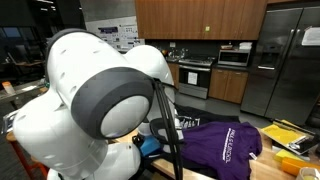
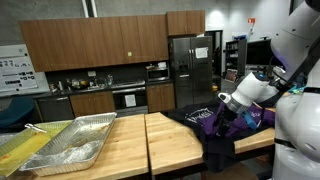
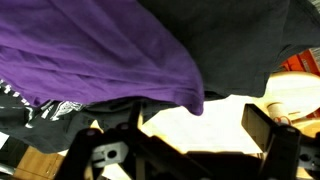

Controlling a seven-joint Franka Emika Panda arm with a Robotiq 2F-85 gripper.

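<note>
A purple garment with white lettering lies spread on the wooden table, with a black cloth around and under part of it. In the wrist view, a folded purple corner narrows to a tip that points into the space between the fingers. My gripper is open over that tip, one finger on each side. How far the fingers are above the cloth is hard to judge. From the second exterior view, black fabric hangs over the table's front edge near the arm. The arm hides the gripper in the first exterior view.
Yellow items lie on the table's right side in the first exterior view. Foil-like trays stand to the left in the second. Bare wooden tabletop stretches between the trays and the cloth.
</note>
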